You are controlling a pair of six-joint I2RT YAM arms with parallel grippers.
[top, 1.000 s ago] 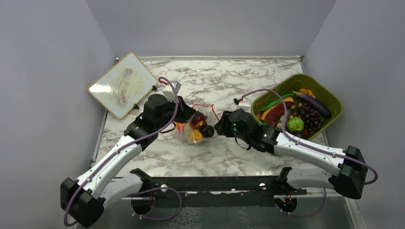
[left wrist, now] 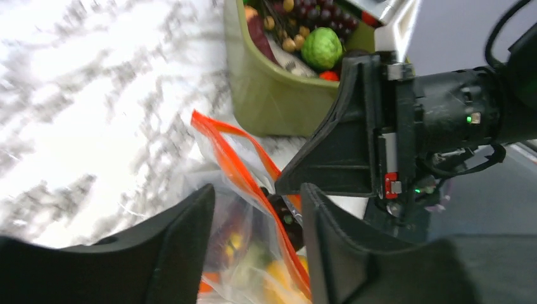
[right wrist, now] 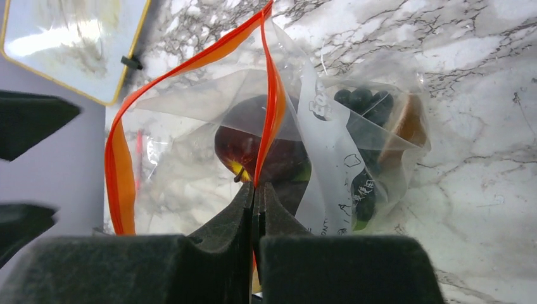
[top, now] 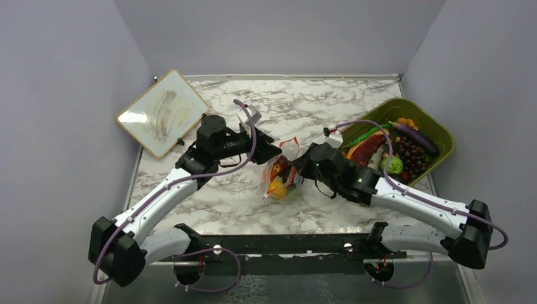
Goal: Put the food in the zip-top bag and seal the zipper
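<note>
A clear bag with an orange zipper rim stands with its mouth wide apart. Inside it lie a dark red and yellow fruit, dark grapes and a yellow piece. My right gripper is shut on the bag's rim at its right side. At the bag's upper left is my left gripper, its fingers apart. In the left wrist view the orange rim shows beyond the gap between the left fingers, and no grip on it is visible.
A green bin holding several vegetables and fruits stands at the right. A whiteboard leans at the back left. The marble table is clear behind the bag and in front of it.
The bag has shifted to the right and its mouth has changed shape. My left gripper has moved right and its fingers have parted. The right gripper, apart from the rim earlier, now pinches it.
</note>
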